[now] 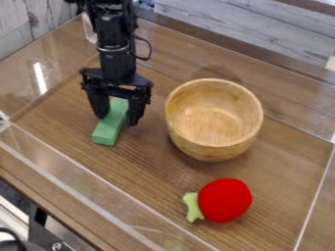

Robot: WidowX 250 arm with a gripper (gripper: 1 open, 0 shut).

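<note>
My black gripper (116, 104) is lowered over a green block (108, 132), its fingers spread on either side of the block's upper part. Whether they touch it is hard to tell. A tan bowl (214, 108) stands to the right of the gripper. A red round object with a green tip (225, 200) lies at the front right.
The wooden table (92, 181) has clear room at the front left and at the back right, beyond the bowl. A pale wall or edge runs along the back left.
</note>
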